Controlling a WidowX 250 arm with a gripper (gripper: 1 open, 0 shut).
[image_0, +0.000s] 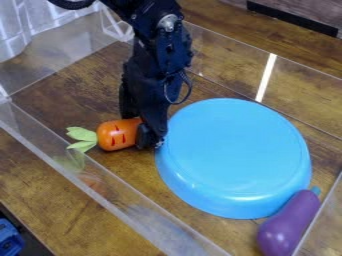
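Note:
The black gripper is low at the left of the blue round lid, right at an orange toy carrot with pale green leaves, which lies on the wooden floor of a clear-walled bin. The fingers reach down to the carrot's right end, partly covering it; whether they are closed on it cannot be told. A purple toy eggplant lies at the lower right, beside the lid.
Clear bin walls run along the left and right sides. Bare wooden floor shows to the upper left of the gripper and behind the lid.

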